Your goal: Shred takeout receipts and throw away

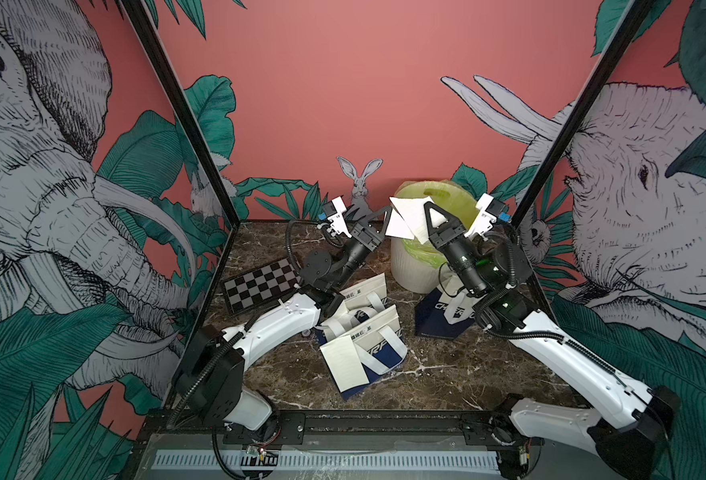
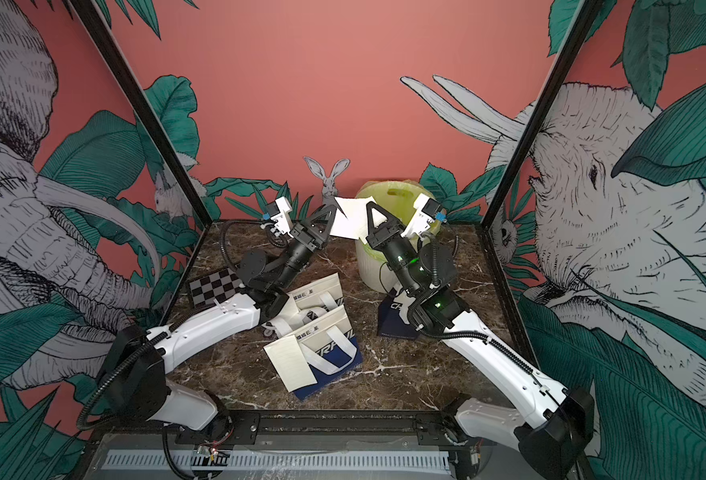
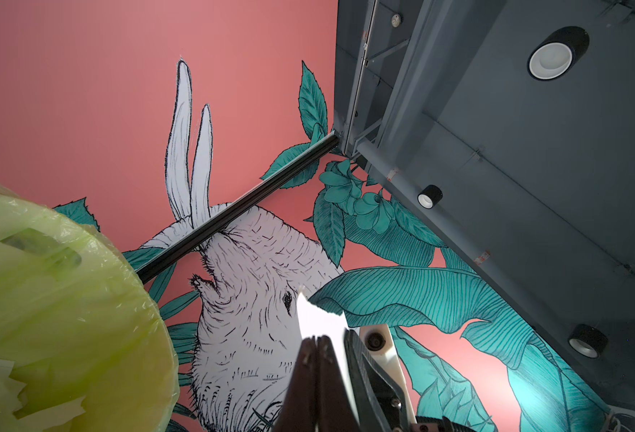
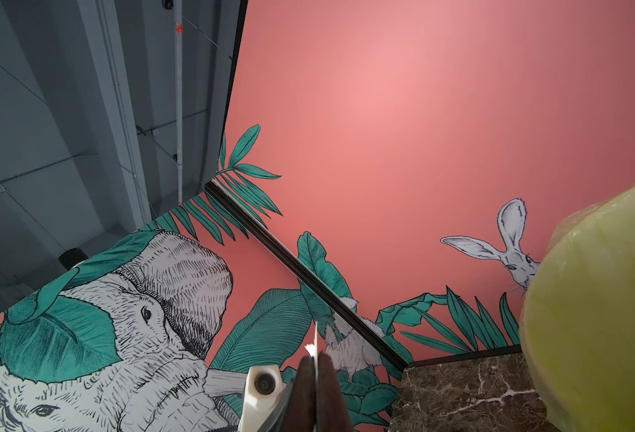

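Note:
A white paper receipt [image 1: 418, 218] is stretched between my two grippers at the near left rim of the waste bin [image 1: 414, 272]. A split seems to run down its left part; whether the pieces still join, I cannot tell. My left gripper [image 2: 334, 211] is shut on its left edge, and my right gripper [image 2: 371, 211] is shut on its right side. In the right wrist view a thin paper edge [image 4: 315, 342] stands between the fingers. Torn paper pieces [image 3: 49, 416] lie inside the bin's yellow-green liner [image 3: 94, 324]. Another cream slip [image 1: 343, 364] rests on the front takeout bag [image 1: 385, 349].
A second bag [image 2: 313, 297] stands behind the front one, and a dark blue bag [image 2: 397, 320] sits beneath the right arm. The checkered board [image 1: 261, 286] lies at the left. Marble tabletop [image 1: 449, 376] is free at the front right.

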